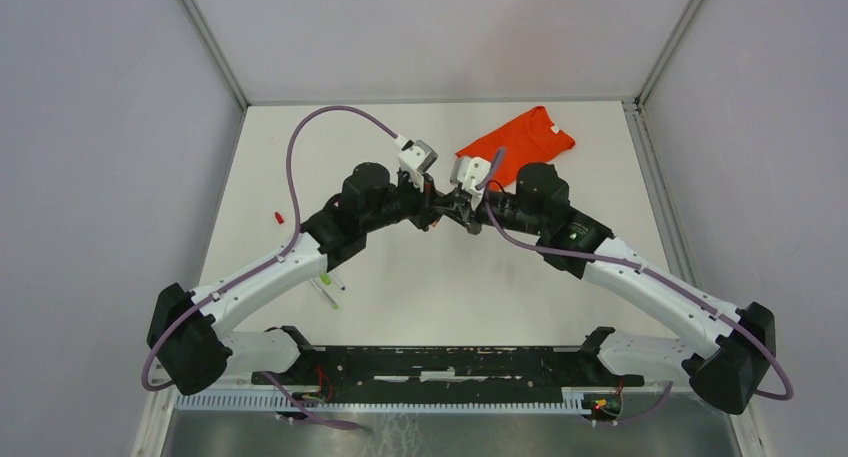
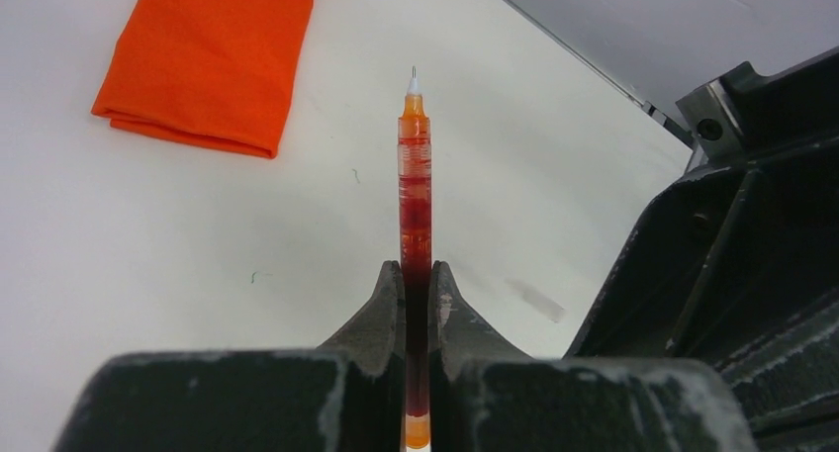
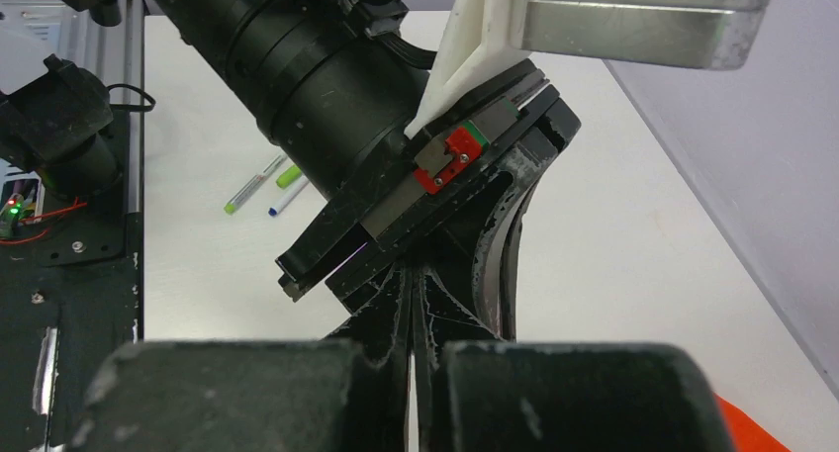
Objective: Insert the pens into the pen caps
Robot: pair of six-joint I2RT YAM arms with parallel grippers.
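In the left wrist view a red pen [image 2: 416,205] points straight ahead, its thin bare tip uncovered. My left gripper is shut on its barrel, and the orange rear end shows below the fingers. In the right wrist view my right gripper is shut with nothing between its fingertips; no clear cap shows there. It faces the dark body of the left gripper, which hides the red pen from that view. From above, both grippers meet near the table's middle, their tips overlapping.
Several pens, among them a green-ended clear one [image 3: 255,183] and a blue-ended one [image 3: 289,199], lie at the front left. A small red piece [image 1: 279,217] lies farther left. An orange cloth [image 1: 515,142] lies at the back. The table's front middle [image 1: 450,297] is clear.
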